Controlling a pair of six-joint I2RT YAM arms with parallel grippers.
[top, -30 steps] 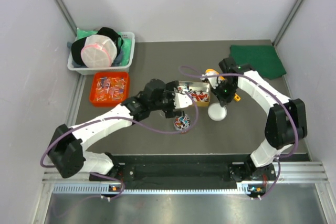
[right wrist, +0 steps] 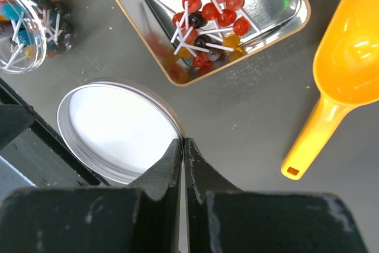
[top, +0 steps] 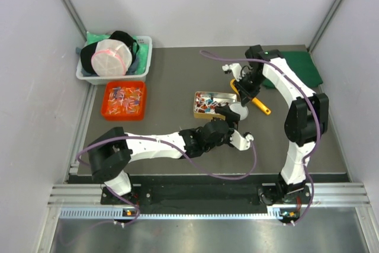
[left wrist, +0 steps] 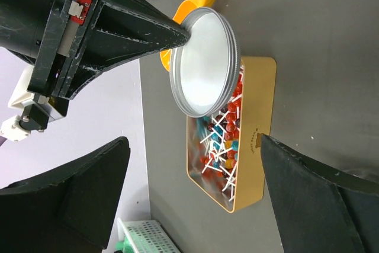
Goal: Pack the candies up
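Note:
A round white lid (top: pixel 240 110) with a silver rim hangs tilted beside the gold tin (left wrist: pixel 260 102). My right gripper is shut on the edge of that lid. Inside the tin lie lollipops (right wrist: pixel 216 13) in red, black and other colours. Fingers spread wide, my left gripper is open and empty, facing the lid and tin. A clear jar (right wrist: pixel 37 51) of lollipops shows its mouth at the upper left of the right wrist view; in the top view my left arm hides it.
An orange basket (top: pixel 143 109) of wrapped candies stands at the left. Behind it is a white basket (top: pixel 148 43) with a cap and bags. A yellow scoop (top: pixel 260 106) lies right of the tin, and a green cloth (top: pixel 305 70) at the back right. The front right table is clear.
My left gripper has swung right and forward, from near the tin's left side toward the lid. The lid has shifted back and slightly left with my right gripper. The jar became covered by my left arm.

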